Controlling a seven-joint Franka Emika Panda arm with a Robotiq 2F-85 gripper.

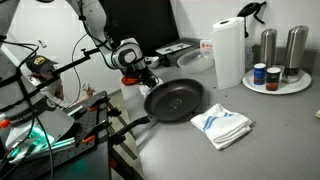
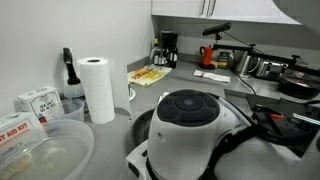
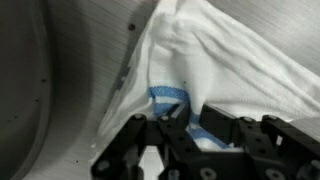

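Note:
A white cloth with blue stripes [image 3: 235, 60] lies crumpled under my gripper in the wrist view. The fingers stand a little apart, with a raised fold of the cloth in the gap between them. Whether the pads press on that fold cannot be made out. In exterior view 1 my gripper [image 1: 143, 78] is low over the counter at the far left side of a black frying pan [image 1: 176, 98], whose dark edge [image 3: 18, 90] also shows left of the cloth. The arm hides most of the cloth there.
A second folded white towel [image 1: 222, 127] lies right of the pan. Behind are a paper towel roll [image 1: 230, 50], a clear plastic bowl [image 1: 195, 62] and a round tray [image 1: 282, 88] with jars and shakers. The front right counter is clear.

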